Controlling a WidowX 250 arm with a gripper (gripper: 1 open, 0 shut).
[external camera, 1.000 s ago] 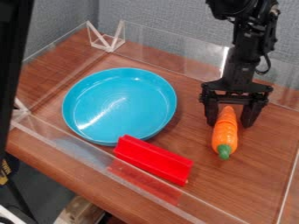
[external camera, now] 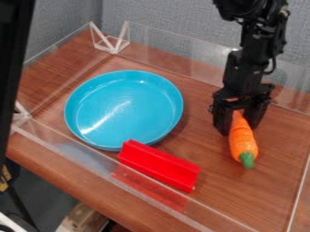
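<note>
My black gripper (external camera: 237, 109) is low over the right side of the wooden surface, at the top end of an orange toy carrot (external camera: 242, 143) with a green tip toward the front. Its fingers surround that end; whether they grip it is hidden. A blue plate (external camera: 122, 107) lies to the left, and a red block (external camera: 159, 165) lies in front of it.
Clear low walls border the wooden surface (external camera: 194, 201). A white bracket (external camera: 109, 41) stands at the back left corner. Bare wood shows behind the plate and at the front right.
My gripper's fingers look narrower across than a second ago, when they were spread wider. The carrot's green tip has swung to the right.
</note>
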